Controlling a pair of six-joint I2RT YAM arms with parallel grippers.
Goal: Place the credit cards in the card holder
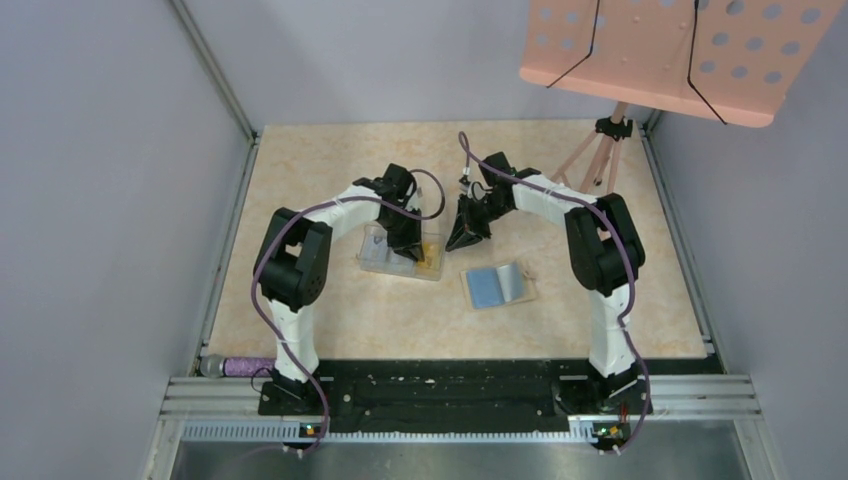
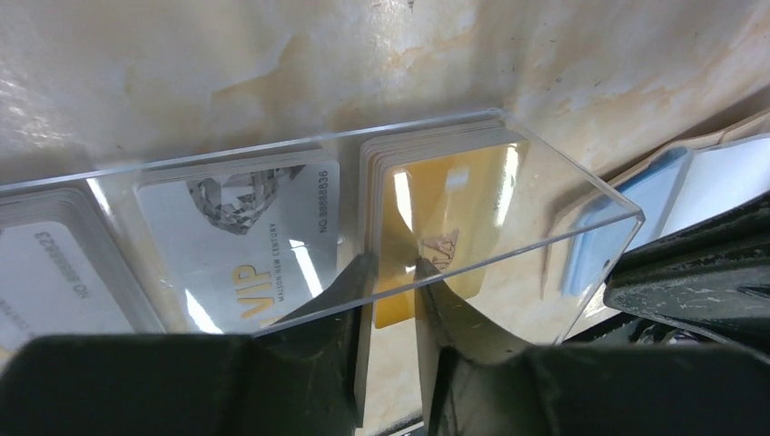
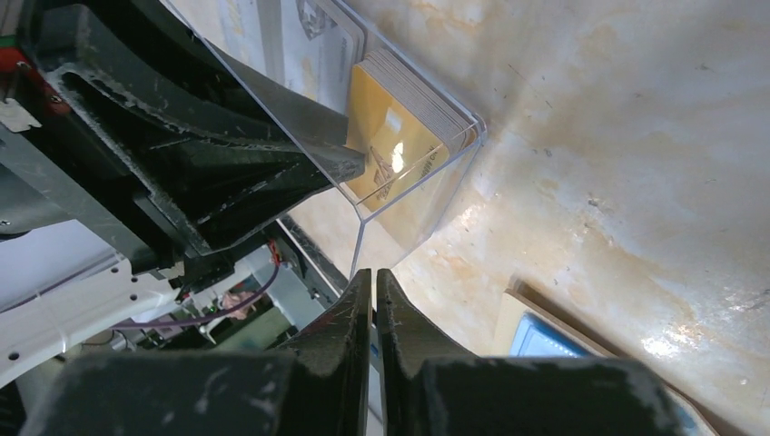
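A clear box [image 1: 372, 268] holds white cards [image 2: 263, 236] and gold cards [image 2: 445, 209] in separate stacks. My left gripper is part open, its fingertips at the near left edge of the gold stack. In the right wrist view, the left fingers [image 3: 340, 162] reach over the gold cards inside the box wall. Whether they touch a card I cannot tell. Just right of the box, my right gripper is shut, with nothing visible between its fingers. The card holder [image 1: 497, 286], blue with a pale flap, lies open on a tan board at the right.
At the front left corner lies a purple bottle [image 1: 240, 367]. A pink stand [image 1: 612, 135] rises at the back right. Bare table [image 1: 390, 325] stretches in front of the box. Both grippers are close together around the box's right end.
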